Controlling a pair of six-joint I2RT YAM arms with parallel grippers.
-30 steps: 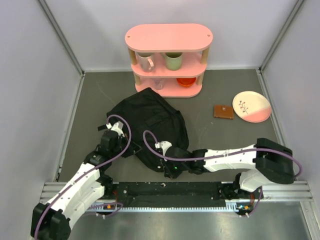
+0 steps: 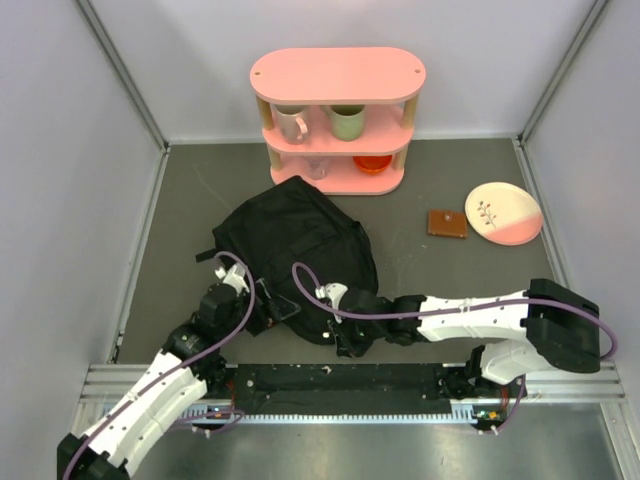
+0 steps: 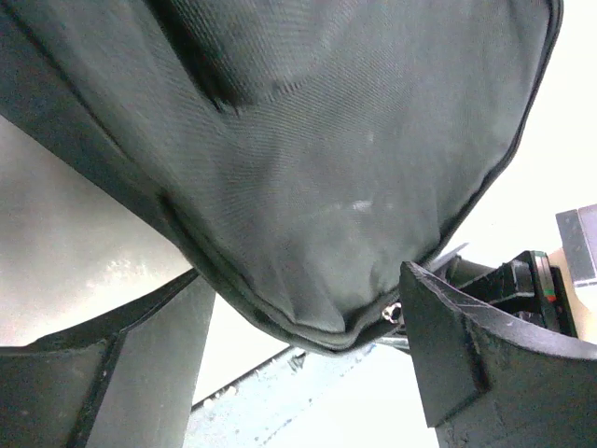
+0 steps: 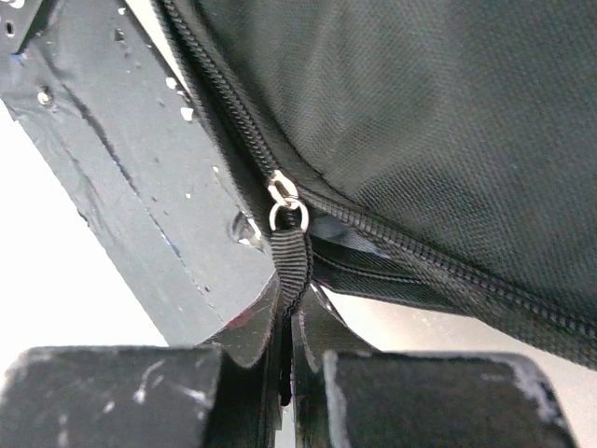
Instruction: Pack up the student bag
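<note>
The black bag (image 2: 302, 235) lies flat on the grey table, its lower part between my two arms. In the right wrist view, a metal zipper pull (image 4: 284, 192) with a dark ribbed tab (image 4: 291, 258) sits at the bag's zipped edge. My right gripper is shut on that tab, which runs down between the fingertips. At the bag's lower left side, my left gripper stands open. A fold of the bag's edge (image 3: 326, 331) shows in the gap between its fingers, which are not closed on it.
A brown wallet (image 2: 447, 223) and a white-and-pink plate (image 2: 503, 213) lie at the right. Behind the bag stands a pink shelf (image 2: 338, 75) holding cups and an orange bowl (image 2: 372, 164). Table between bag and wallet is clear.
My left gripper has come slightly toward the table's front edge and right along the bag's side. My right gripper shifted a little right. The bag is nearly unmoved.
</note>
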